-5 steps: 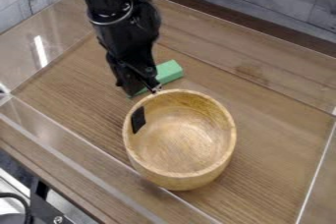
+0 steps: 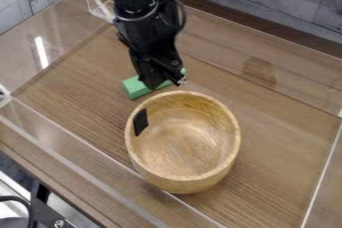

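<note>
My black gripper (image 2: 139, 66) hangs over the upper middle of the wooden table (image 2: 281, 112), pointing down just above a small green object (image 2: 138, 89). The green object lies flat behind a round, light wooden bowl (image 2: 185, 147). A black rectangular piece (image 2: 140, 121) sits at the bowl's left rim. My gripper looks shut, with nothing visible between its fingers; whether its tips touch the green object is unclear.
The bowl takes up the lower middle of the table. The table is clear to the left and right. A raised wooden edge runs along the back, and a black cable lies at the bottom left corner.
Over the last second my gripper moved a little to the right. The green object and bowl appear unmoved since about a second ago.
</note>
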